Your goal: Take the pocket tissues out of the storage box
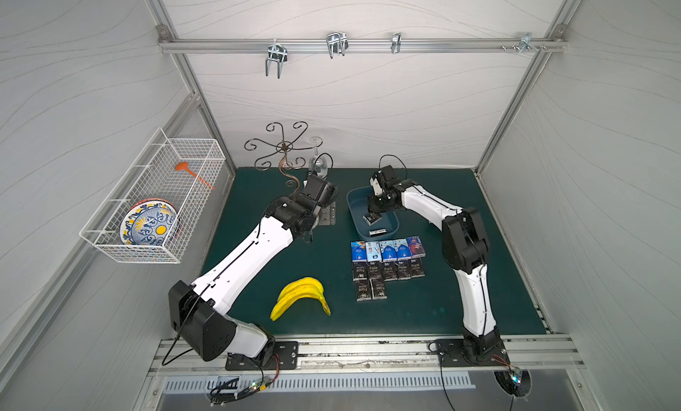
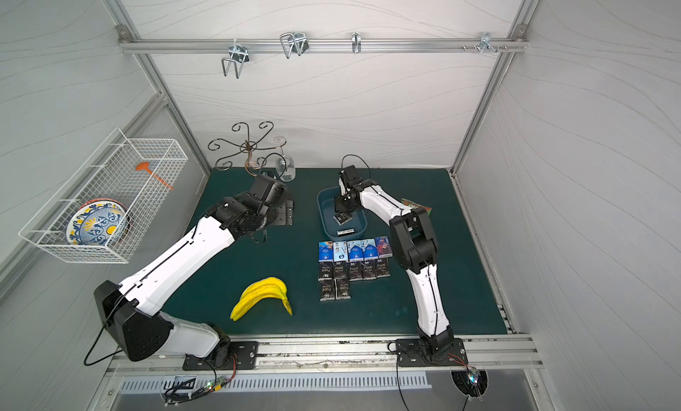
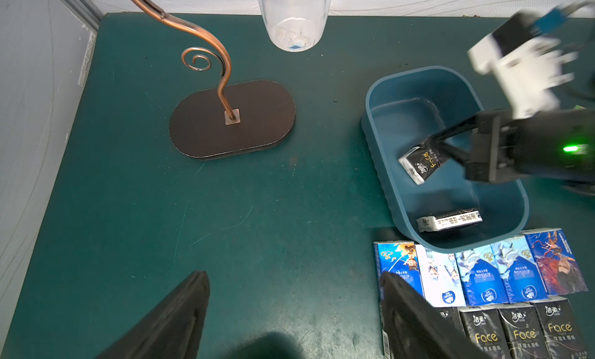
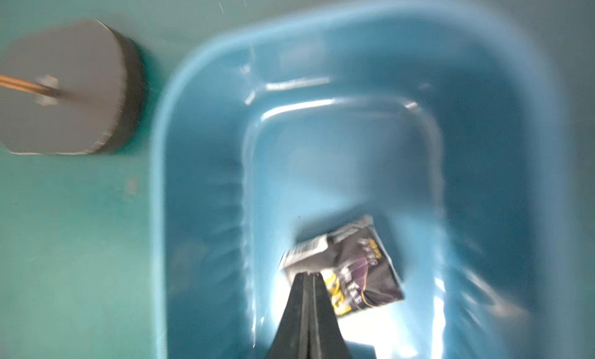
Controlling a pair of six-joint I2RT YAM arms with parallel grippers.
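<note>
The blue storage box [image 3: 390, 173] holds two black tissue packs: one near its middle [image 3: 416, 166], another along the near wall [image 3: 449, 220]. My right gripper is inside the box over the middle pack, shut, its tips at that pack's edge; I see nothing clearly between them, and the view is blurred. My left gripper hangs left of the box over the table, its fingers apart and empty. Rows of blue and black packs [image 1: 387, 251] lie in front of the box.
Bananas [image 1: 298, 294] lie at front left. A scroll stand's dark base [image 3: 204, 129] and a clear glass [image 3: 294, 18] stand behind left. A wire basket [image 1: 106, 233] with plates hangs on the left. The table's centre-left is clear.
</note>
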